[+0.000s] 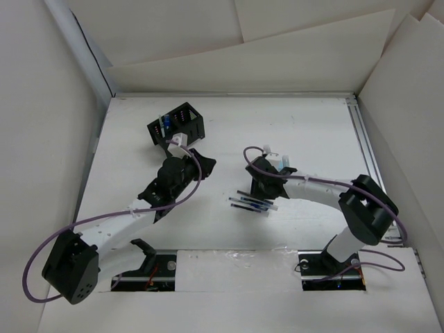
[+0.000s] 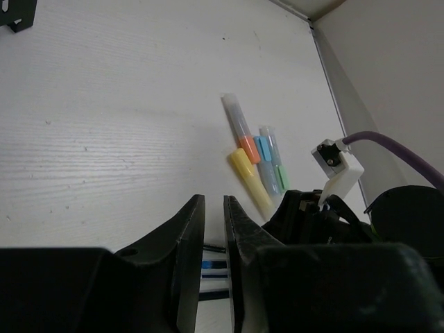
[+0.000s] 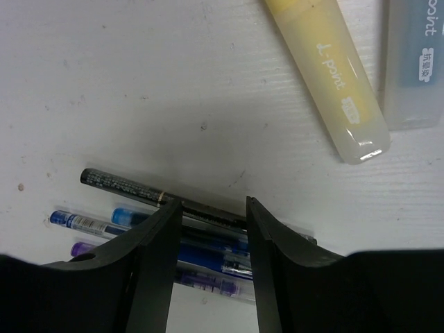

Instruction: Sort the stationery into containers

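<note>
A black pen holder with a few pens stands at the back left. My left gripper is below it, its fingers nearly together in the left wrist view; I cannot see what, if anything, is between them. My right gripper is part open over a group of pens: a black pen, blue pens and a purple pen. Nearby lie a yellow marker, a blue marker, an orange-capped marker and a green-capped one.
White boards wall the workspace at the back and both sides. The back right of the table is clear; the two arms are apart.
</note>
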